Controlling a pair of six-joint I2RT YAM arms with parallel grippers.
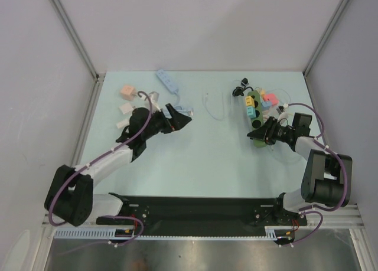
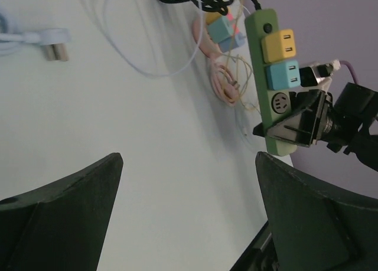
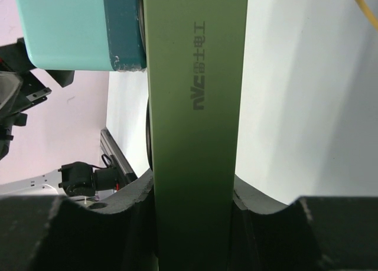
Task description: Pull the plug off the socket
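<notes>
A green power strip [image 2: 260, 32] carries a yellow plug [image 2: 277, 45] and a cyan plug [image 2: 283, 75], with a bare socket [image 2: 280, 103] below them. My right gripper [image 1: 260, 131] is shut on the strip's lower end; in the right wrist view the green body [image 3: 194, 135] fills the space between its fingers, with the cyan plug at upper left. My left gripper [image 1: 178, 120] hangs open over the middle-left of the table, apart from the strip; its two fingers frame empty table in the left wrist view.
Pale plugs [image 1: 127, 92] lie on the left, a light blue strip [image 1: 167, 81] with coiled cable at back left, a black cable [image 1: 238, 91] and coloured plugs [image 1: 271, 98] beside the green strip. The front middle table [image 1: 207, 165] is clear.
</notes>
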